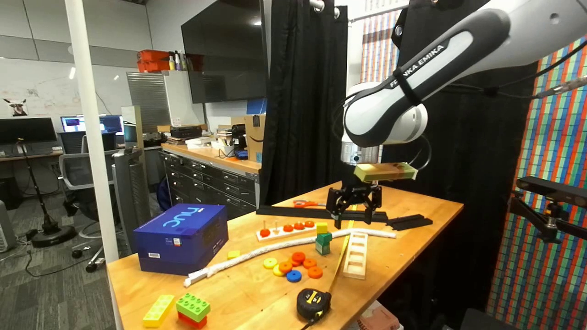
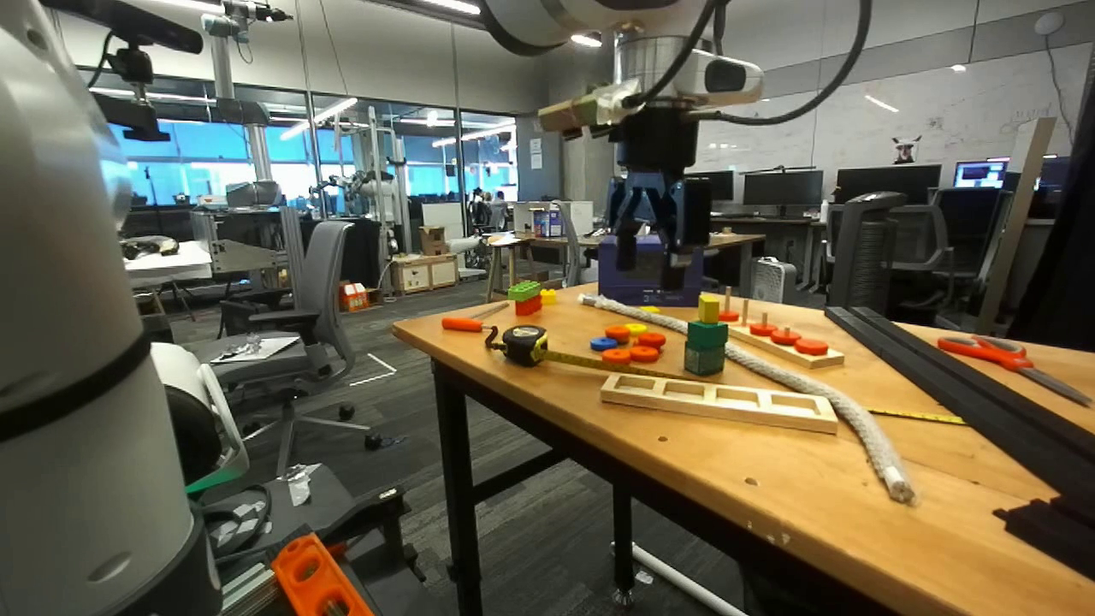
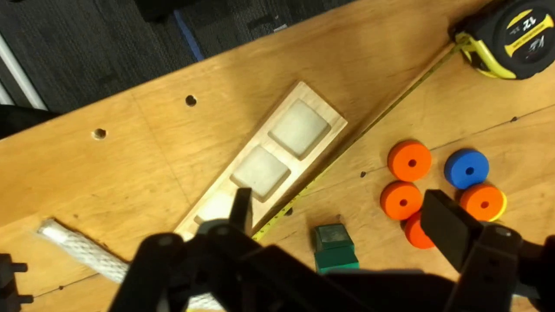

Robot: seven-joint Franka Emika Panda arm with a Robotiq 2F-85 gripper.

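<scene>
High over the table, my gripper points down with its fingers wide apart and nothing between them. In the wrist view a stack of green blocks (image 3: 335, 248) lies below the gap, partly hidden by the gripper's body. Exterior view 2 shows a small yellow block (image 2: 708, 307) on top of that stack. A wooden tray with square hollows (image 3: 300, 128) rests beside it, partly covered by one finger (image 3: 240, 209). Orange rings (image 3: 409, 160) and a blue ring (image 3: 466, 168) lie loose close by, with yellow ones (image 1: 270, 263) among them.
A tape measure (image 1: 313, 304) has its yellow blade out along the tray. White rope (image 1: 236, 263) crosses the table. Around stand a blue box (image 1: 181, 239), a ring-and-peg board (image 2: 785, 347), scissors (image 2: 985, 352), black rails (image 2: 924, 375) and toy bricks (image 1: 192, 308).
</scene>
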